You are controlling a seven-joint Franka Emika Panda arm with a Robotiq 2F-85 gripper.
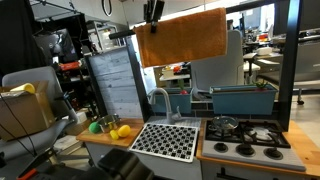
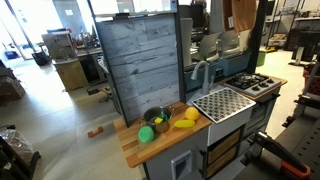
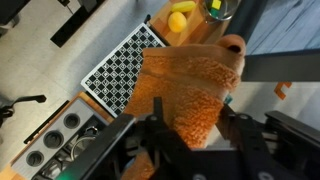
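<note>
An orange-brown towel (image 1: 185,38) hangs high above the counter, its top edge along the dark overhead bar (image 1: 120,35). My gripper (image 1: 153,12) is at the towel's upper left, mostly cut off by the frame top. In the wrist view the towel (image 3: 185,75) fills the space beneath and between the dark fingers, which stand apart; my gripper looks open there. Whether either pad touches the cloth is hard to tell. Only part of the towel (image 2: 243,14) shows at the top of exterior view 2.
Below are a sink with a perforated white cover (image 1: 166,141), a tap (image 1: 166,102), and a stove (image 1: 245,140) with a pan (image 1: 228,122). Yellow and green items (image 2: 160,125) sit on the wooden counter at the left. Posts (image 1: 288,65) flank the bar.
</note>
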